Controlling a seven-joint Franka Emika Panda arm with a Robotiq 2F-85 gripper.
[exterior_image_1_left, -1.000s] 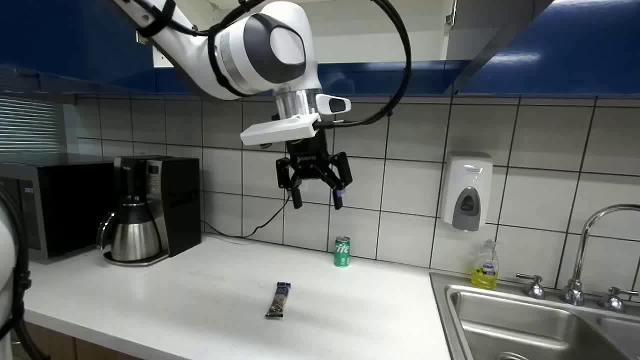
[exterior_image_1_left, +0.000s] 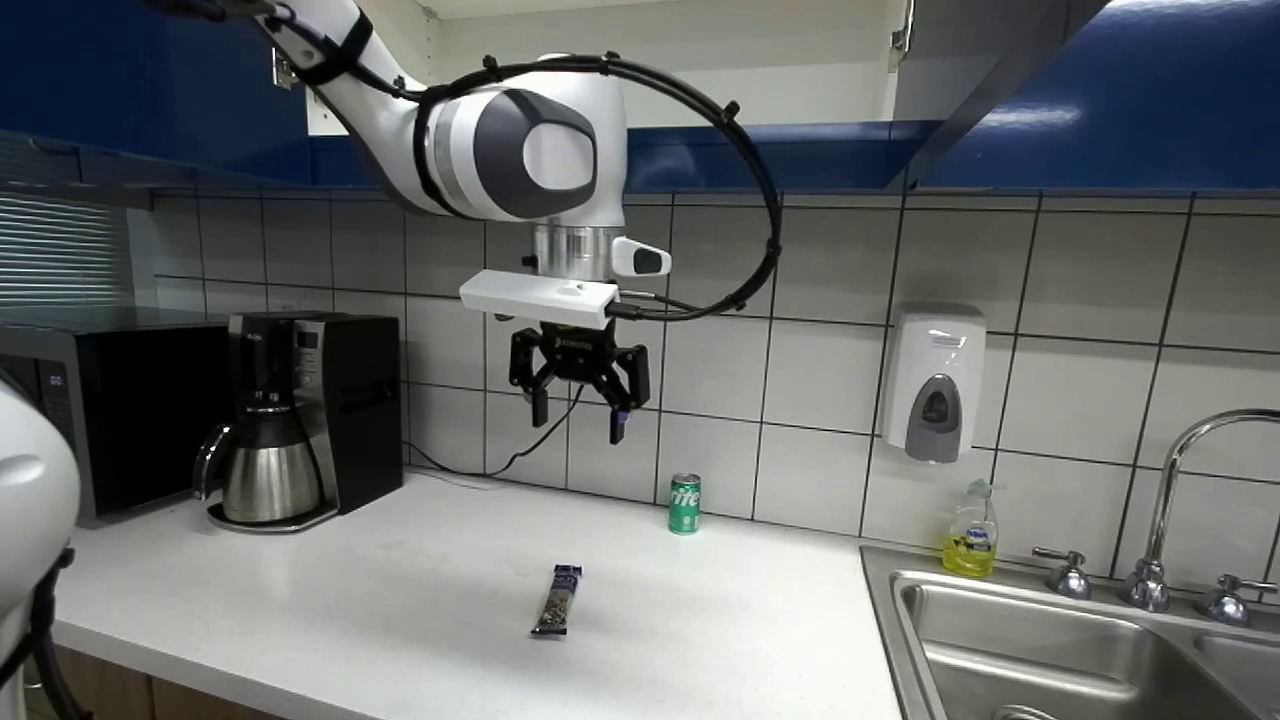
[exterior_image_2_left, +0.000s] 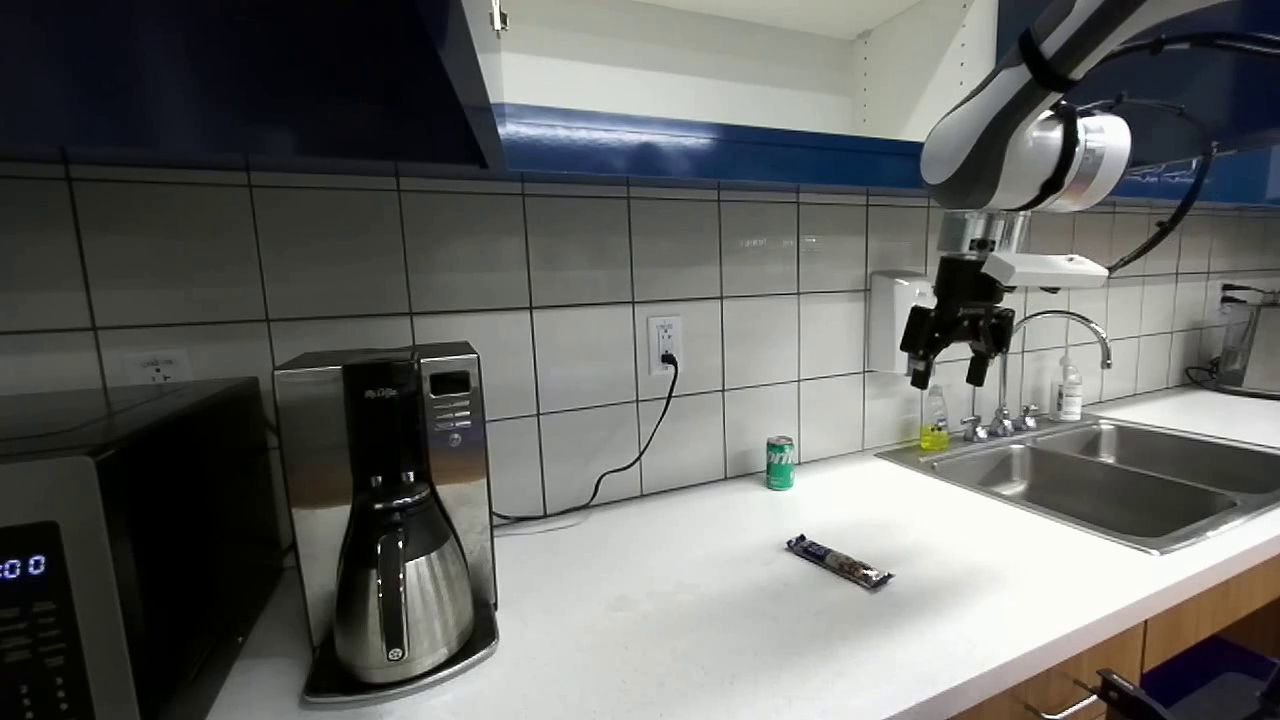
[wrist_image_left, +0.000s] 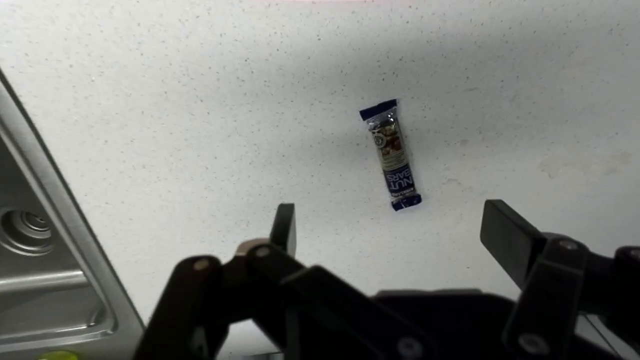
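Flat on the white counter lies a nut bar (exterior_image_1_left: 557, 600) in a dark blue and clear wrapper, also in exterior view 2 (exterior_image_2_left: 840, 562). My gripper (exterior_image_1_left: 578, 430) hangs in the air well above the counter, fingers pointing down and apart, so it is open and empty. In the wrist view the nut bar (wrist_image_left: 393, 155) shows whole, ahead of the open gripper and between the lines of its two fingers. Further back, a green soda can (exterior_image_1_left: 684, 504) stands upright near the tiled wall.
A coffee maker (exterior_image_2_left: 402, 516) and a microwave (exterior_image_2_left: 120, 552) occupy the counter's left end. To the right is a steel sink (exterior_image_1_left: 1044, 642), with a yellow soap bottle (exterior_image_1_left: 969, 536) behind it. Bare counter surrounds the bar. Overhead, a cabinet (exterior_image_2_left: 684, 60) stands open.
In exterior view 1 my gripper has shifted left and slightly lower, and its wrist has turned more upright. The bar and the can have stayed where they were.
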